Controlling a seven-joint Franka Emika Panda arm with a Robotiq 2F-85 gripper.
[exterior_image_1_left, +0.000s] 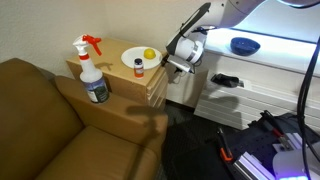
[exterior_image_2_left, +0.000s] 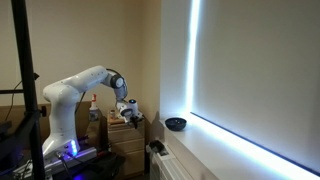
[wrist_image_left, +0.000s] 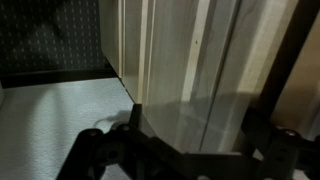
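Note:
My gripper (exterior_image_1_left: 176, 66) is at the front right edge of the wooden cabinet (exterior_image_1_left: 130, 88), just below its top. In the wrist view the dark fingers (wrist_image_left: 262, 132) stand wide apart, with vertical-looking wooden panels (wrist_image_left: 185, 75) and the seams between them in view. Whether a finger touches the wood cannot be made out. On the cabinet top rest a white plate (exterior_image_1_left: 128, 57) with a yellow round item (exterior_image_1_left: 150, 54) and a small jar (exterior_image_1_left: 139, 68) with a red band.
A spray bottle (exterior_image_1_left: 92, 78) with a red head stands left of the cabinet top, on the arm of a brown couch (exterior_image_1_left: 75, 140). On the white sill is a dark bowl (exterior_image_1_left: 245, 46). A black object (exterior_image_1_left: 226, 80) lies on a lower white ledge. Dark floor is free in front.

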